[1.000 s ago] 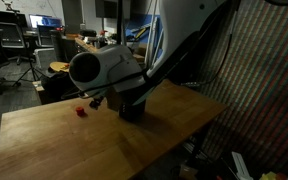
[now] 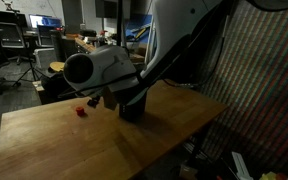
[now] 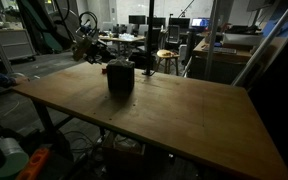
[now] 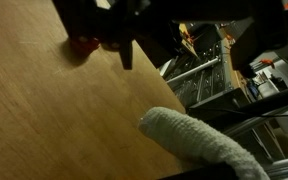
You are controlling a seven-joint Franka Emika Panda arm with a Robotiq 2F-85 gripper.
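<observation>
A small red object (image 2: pixel 80 111) lies on the wooden table (image 2: pixel 44 140) toward its far left side. Above the table near it is my gripper (image 2: pixel 94 101), small and dark in exterior view 1 and partly hidden by the arm. The wrist view shows the red object (image 4: pixel 82 46) close to the dark, open fingers (image 4: pixel 125 54), which partly cover it. It does not appear to be held. A dark box (image 3: pixel 121 79) stands on the table, and a whitish cloth-like thing (image 4: pixel 199 140) shows at a dark edge in the wrist view.
The arm reaches over the dark box (image 2: pixel 132 108), which stands close beneath it. Much of the tabletop (image 3: pixel 199 110) is bare. Chairs (image 2: pixel 12 38) and desks fill the room beyond, and a ribbed dark panel (image 2: pixel 254 80) rises at the right.
The arm has shifted slightly left and downward in exterior view 1. The red object and the dark box stay where they were.
</observation>
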